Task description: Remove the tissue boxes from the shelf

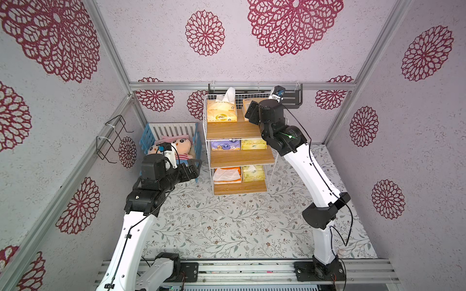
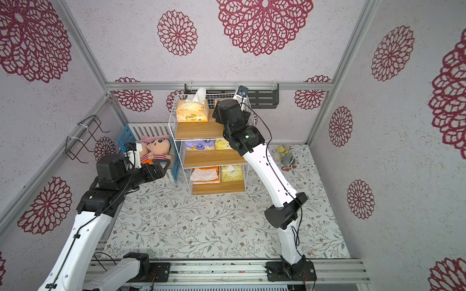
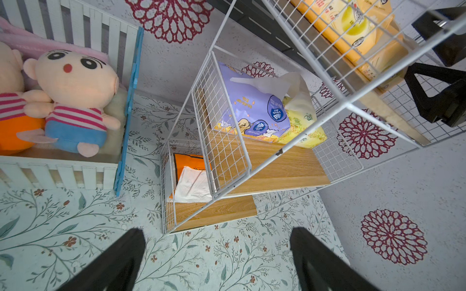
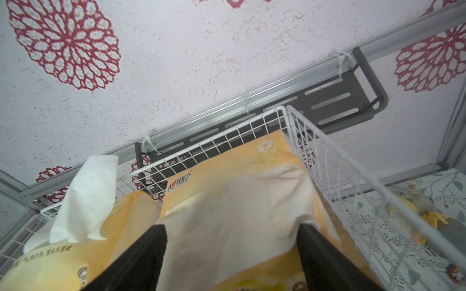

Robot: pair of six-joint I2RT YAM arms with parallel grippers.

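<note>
On the shelf's top board point(image 1: 228, 129) stands an orange tissue pack point(image 1: 222, 111) with a white tissue sticking up. Beside it, a second orange tissue pack point(image 4: 237, 213) lies between the parted fingers of my right gripper; whether both fingers press on it I cannot tell. In the top views the right arm hides most of this pack. A purple pack point(image 3: 257, 106) and a yellow pack point(image 3: 303, 118) sit on the middle board; an orange-white pack point(image 2: 204, 175) and a yellow-green pack point(image 2: 232, 173) are on the bottom one. My left gripper stands open and empty, left of the shelf.
A blue and white crate point(image 3: 127, 116) holding plush dolls point(image 3: 77, 92) stands left of the shelf. Wire side panels point(image 4: 335, 160) edge the top board. A small toy point(image 2: 286, 157) lies on the floor at right. The patterned floor in front is clear.
</note>
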